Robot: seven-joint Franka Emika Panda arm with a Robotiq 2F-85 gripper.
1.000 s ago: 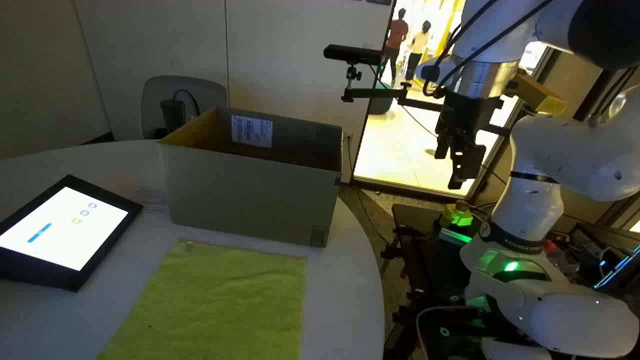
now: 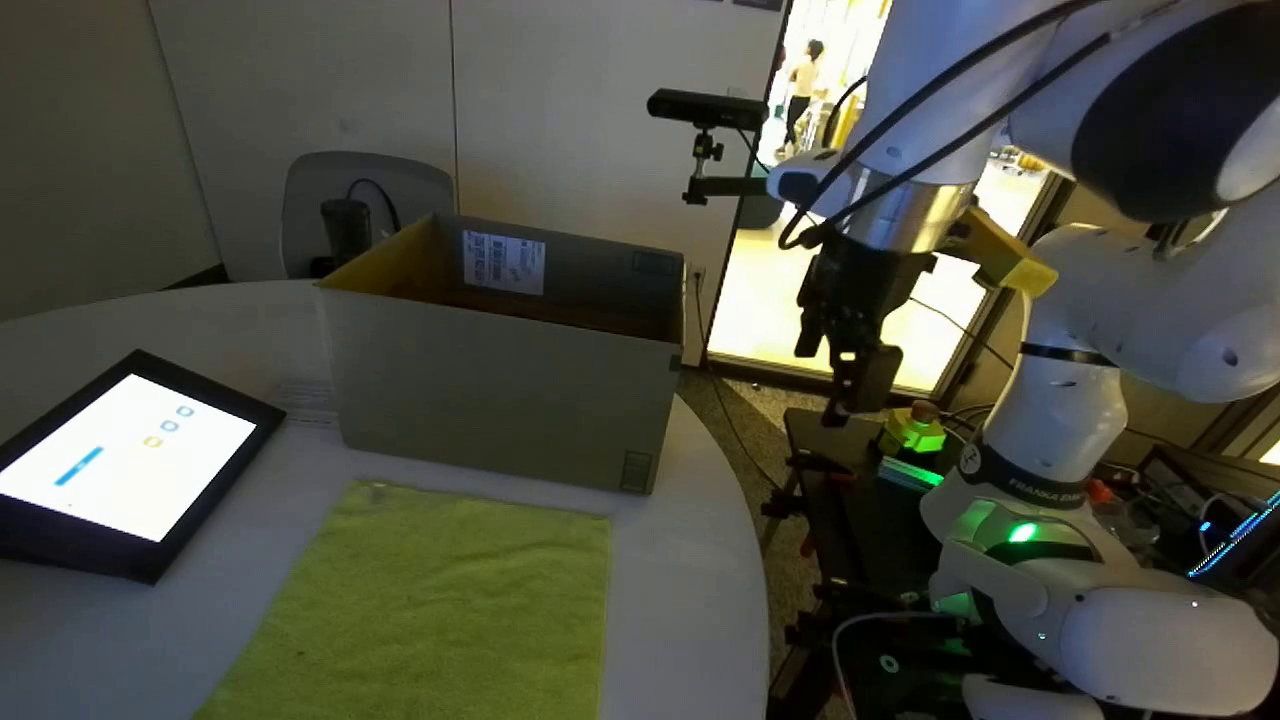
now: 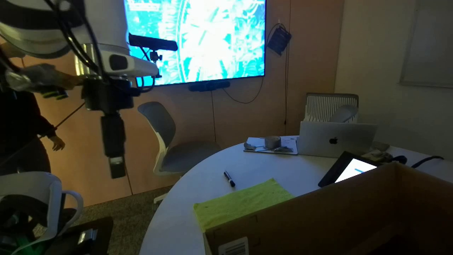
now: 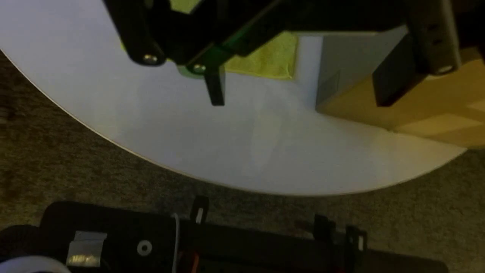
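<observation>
My gripper [image 2: 825,374] hangs in the air right of the round table's edge, with the cardboard box [image 2: 498,390] to its left. In the wrist view the gripper's fingers [image 4: 217,91] stand wide apart; nothing is between them, only bare table below. The box is open at the top, and its floor is hidden. A yellow-green cloth [image 2: 438,600] lies flat in front of it, its corner showing in the wrist view. Beyond the cloth, a dark marker [image 3: 229,179] lies on the table in exterior view 2.
A tilted tablet [image 2: 138,450] stands left of the cloth. An open laptop [image 3: 335,139] and a clipboard [image 3: 251,146] carrying a roll of tape [image 3: 272,142] are on the table's other side. White table surface [image 4: 227,145] is clear near the edge facing the arm.
My arm has moved left in exterior view 1, toward the table, and the gripper sits slightly lower. Box, cloth and tablet have stayed put.
</observation>
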